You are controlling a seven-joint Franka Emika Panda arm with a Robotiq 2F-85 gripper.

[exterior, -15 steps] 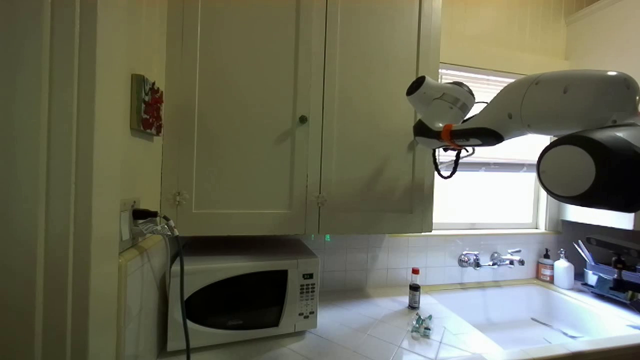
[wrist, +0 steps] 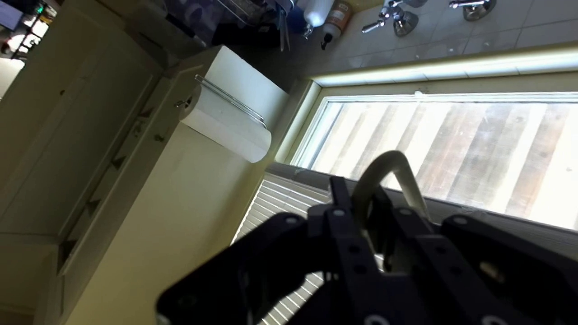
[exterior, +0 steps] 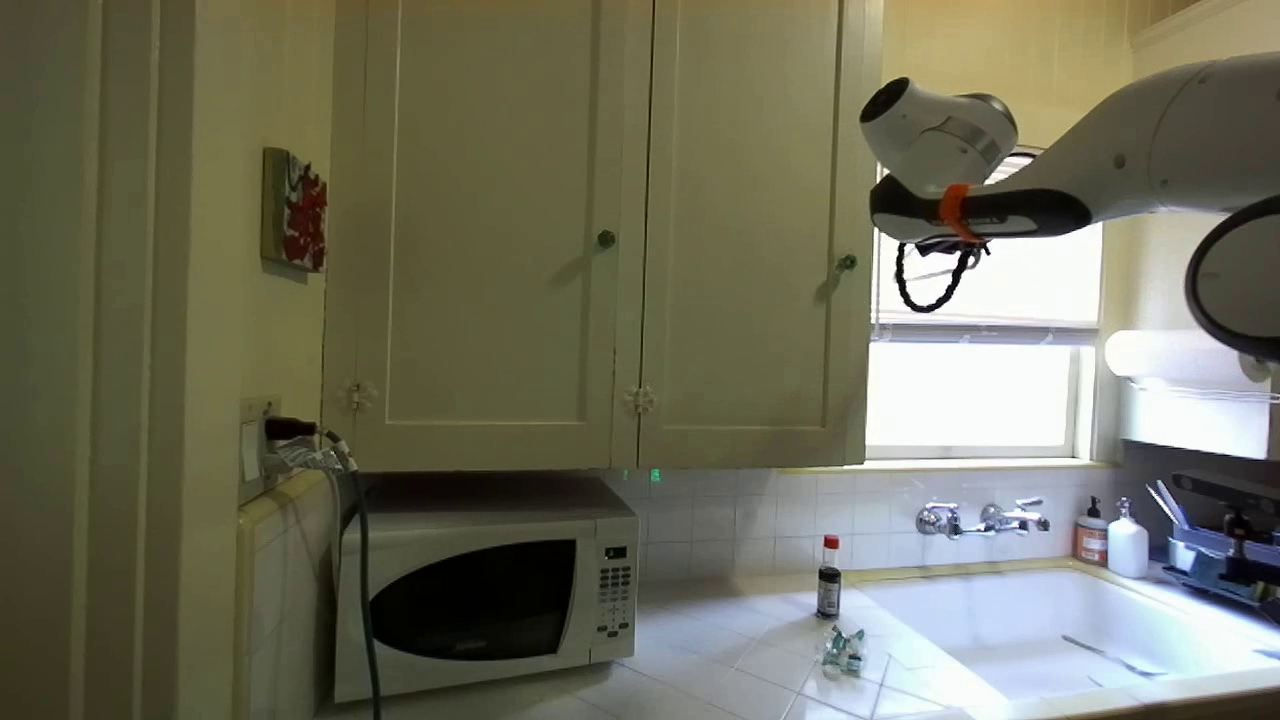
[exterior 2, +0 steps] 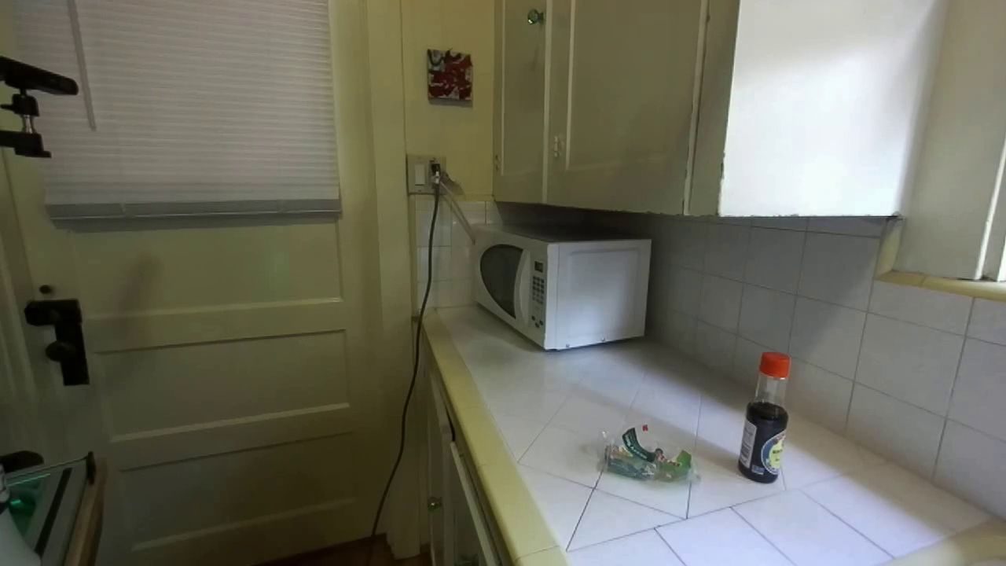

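Note:
In the wrist view my gripper is shut on a beige curved loop (wrist: 391,158). The loop arches up past the fingertips and comes down again on the right; what it belongs to is hidden. Behind it is the window (wrist: 433,146). Exterior view 1 has the arm (exterior: 960,180) raised high at the right, in front of the window, with its fingers hidden. A soy sauce bottle (exterior 2: 764,429) with a red cap stands upright on the counter (exterior 2: 622,523). Beside it lies a crumpled clear and green wrapper (exterior 2: 647,459).
Closed cupboards (exterior: 732,240) with knobs hang left of the arm, above a white microwave (exterior: 480,600). The sink (exterior: 1056,612) is low at the right, with soap bottles (exterior: 1126,542) behind it. A paper towel roll (wrist: 230,127) is mounted beside the window.
The arm has moved up and to the right in exterior view 1, away from the right cupboard door. The bottle, wrapper and cupboard doors look unchanged.

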